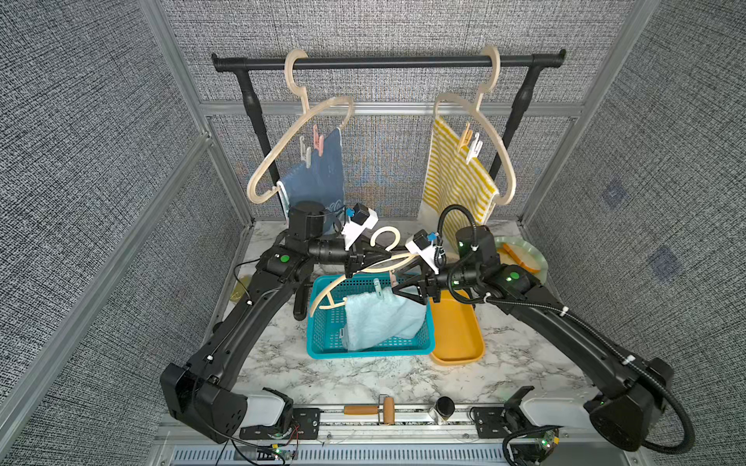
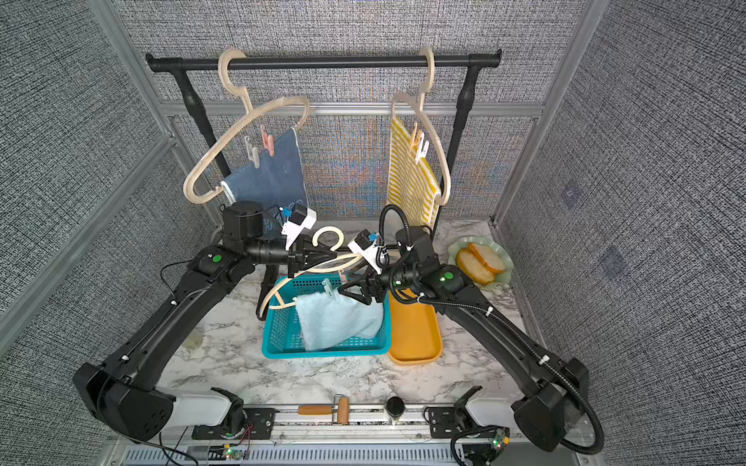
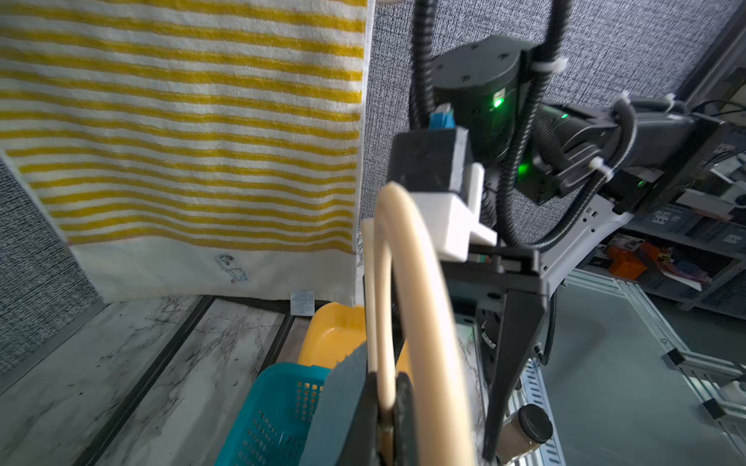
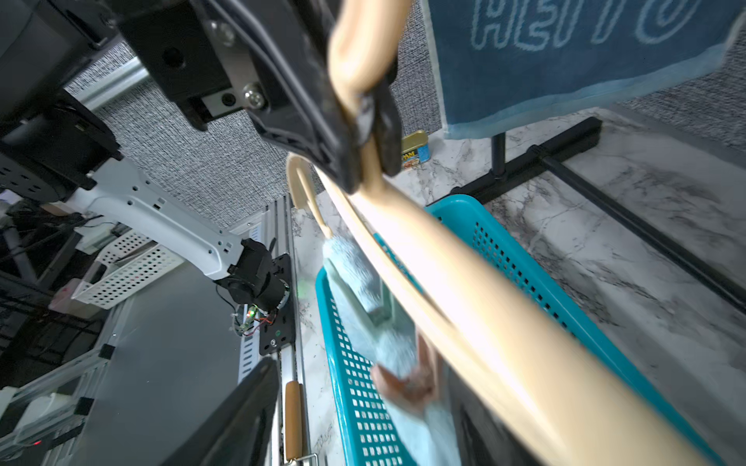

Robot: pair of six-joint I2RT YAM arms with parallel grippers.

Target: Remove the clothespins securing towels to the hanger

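My left gripper (image 1: 382, 254) is shut on the beige hanger (image 1: 342, 286), near its hook, and holds it aslant over the teal basket. The light blue towel (image 1: 380, 318) hangs from the hanger into the basket. A pale green clothespin (image 4: 357, 303) and a pink clothespin (image 4: 408, 384) are on the towel's upper edge. My right gripper is open, its blurred fingers (image 4: 252, 419) standing on either side of the pink clothespin; whether they touch it cannot be told.
Behind, a blue towel (image 1: 314, 171) and a yellow-striped towel (image 1: 458, 167) hang pinned on the black rack (image 1: 388, 62). An orange tray (image 1: 457, 334) adjoins the teal basket (image 1: 314, 341). A bowl of bread (image 2: 481, 264) stands to the right.
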